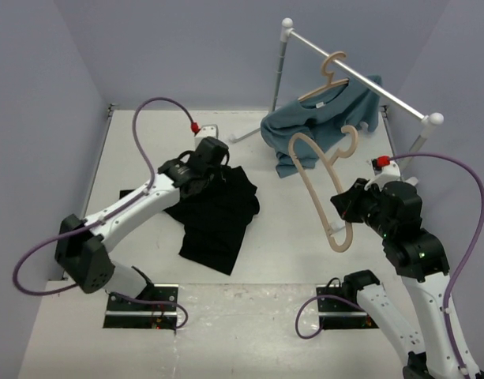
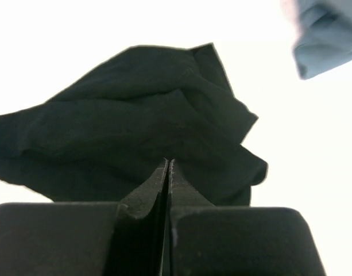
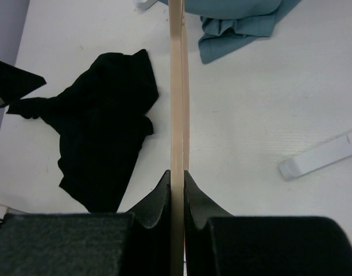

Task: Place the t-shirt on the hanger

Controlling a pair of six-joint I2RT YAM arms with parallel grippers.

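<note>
A black t-shirt (image 1: 218, 225) lies crumpled on the white table at left of centre, partly hidden by my left arm in the top view. Above it is my left gripper, its fingertips meeting with nothing seen between them; the shirt (image 2: 147, 126) spreads out ahead of and below them. My right gripper is shut on a wooden hanger (image 3: 177, 86), which stands edge-on in the right wrist view. From the top, the bare hanger (image 1: 314, 183) is tilted in the air over the right half of the table, its hook toward the rack.
A white rack (image 1: 368, 71) stands at the back right. From its bar hangs a blue-grey shirt (image 1: 313, 126) on another wooden hanger (image 1: 330, 79). One white rack foot (image 3: 319, 155) lies right of the held hanger. Between the black shirt and the hanger the table is clear.
</note>
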